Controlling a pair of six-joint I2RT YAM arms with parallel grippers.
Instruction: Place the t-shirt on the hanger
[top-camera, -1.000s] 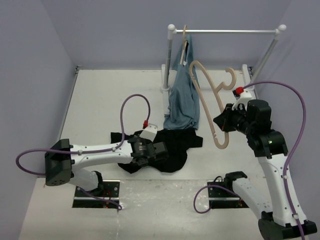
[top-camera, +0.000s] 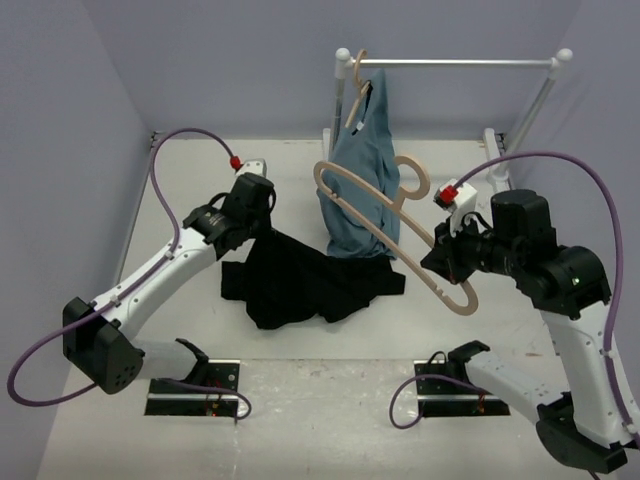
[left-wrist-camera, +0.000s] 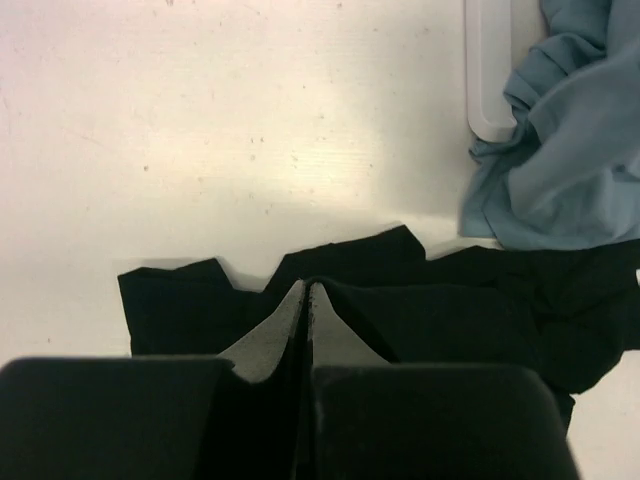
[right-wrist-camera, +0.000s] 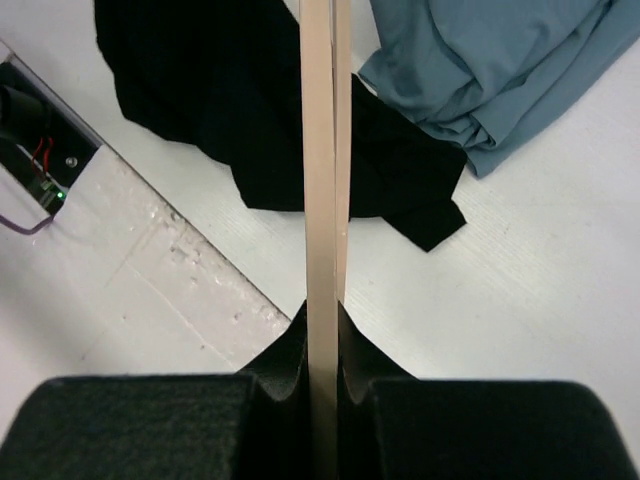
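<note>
The black t shirt (top-camera: 310, 280) lies crumpled on the white table, one part of it drawn up towards my left gripper (top-camera: 266, 230). In the left wrist view the fingertips of that gripper are closed together on the black cloth (left-wrist-camera: 430, 315). A beige hanger (top-camera: 385, 205) is held tilted above the table by my right gripper (top-camera: 452, 262), which is shut on its lower right end. Seen from the right wrist, the hanger (right-wrist-camera: 318, 160) runs edge-on between the dark fingers, over the shirt (right-wrist-camera: 270, 130). The hanger and shirt appear apart.
Behind the hanger, a blue-grey garment (top-camera: 365, 175) hangs from a white rack (top-camera: 450, 63), its hem reaching down beside the black shirt. Free table shows at the back left. The rack's white foot (left-wrist-camera: 490, 80) stands near the garment.
My left gripper has gone up and back, lifting part of the shirt. The right arm has swung the hanger left and tilted it more over the table.
</note>
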